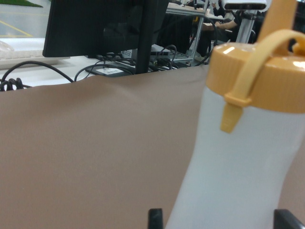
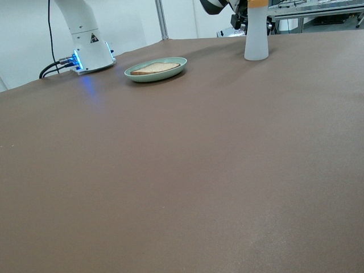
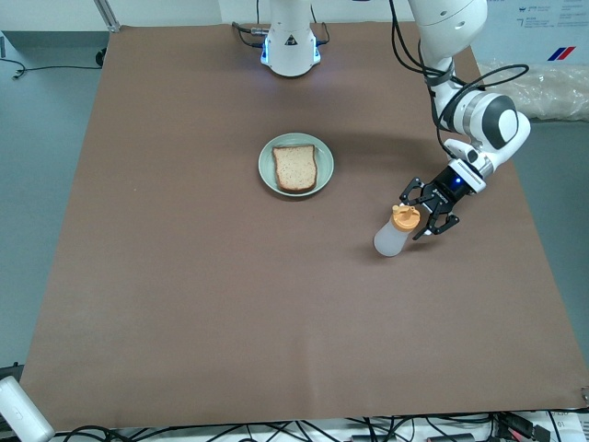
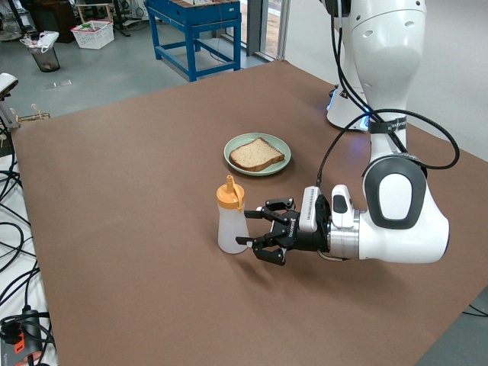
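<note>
A squeeze bottle [image 3: 391, 238] with translucent white body and orange cap stands upright on the brown table. My gripper [image 3: 416, 210] is open around the bottle's right side, its black fingers reaching toward it; in the wrist view two fingertips show at the bottom edge, either side of the bottle's body. A pale green plate [image 3: 322, 175] holds a slice of bread [image 3: 294, 168], left of and behind the bottle in the left view.
My white arm base [image 3: 291, 51] stands at the table's back. The brown table [image 3: 230, 304] is otherwise clear. Cables and equipment lie beyond the edge nearest the left camera.
</note>
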